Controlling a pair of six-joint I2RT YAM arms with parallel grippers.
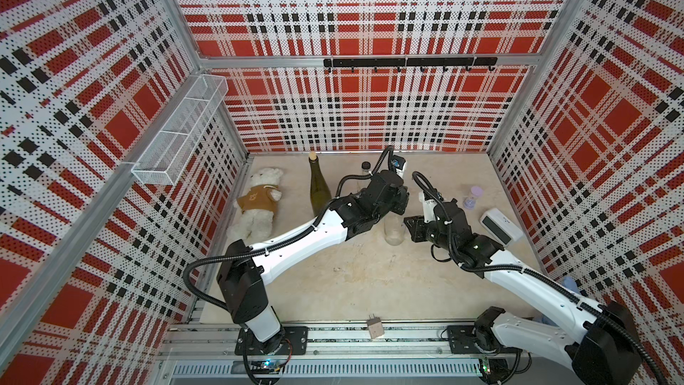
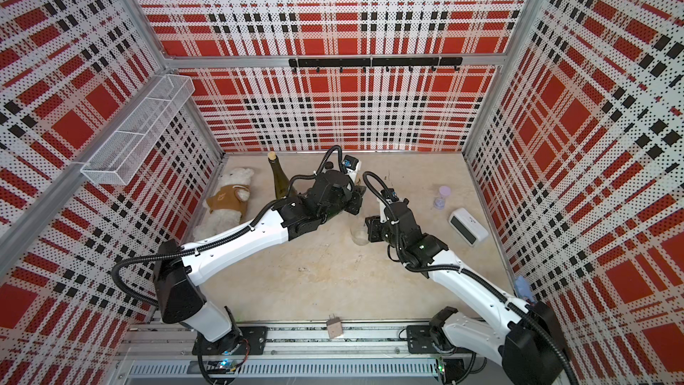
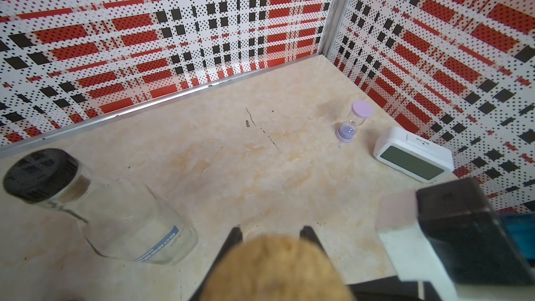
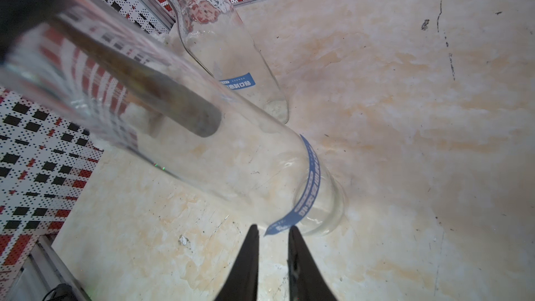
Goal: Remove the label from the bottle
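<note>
A clear glass bottle (image 1: 393, 235) stands mid-table, its top hidden behind my left gripper (image 1: 399, 196); in the left wrist view that gripper is shut on its cork top (image 3: 273, 270). In the right wrist view, a blue printed label (image 4: 303, 200) wraps round the lower part of this bottle (image 4: 239, 161), with a pointed end hanging at the left. My right gripper is just below that end, fingers part open, nothing visible between them.
A second glass bottle (image 3: 128, 217) with a black cap stands behind. A green bottle (image 1: 318, 185) and teddy bear (image 1: 258, 203) are left; an hourglass (image 3: 350, 128) and white clock (image 3: 412, 155) are right. The front table is clear.
</note>
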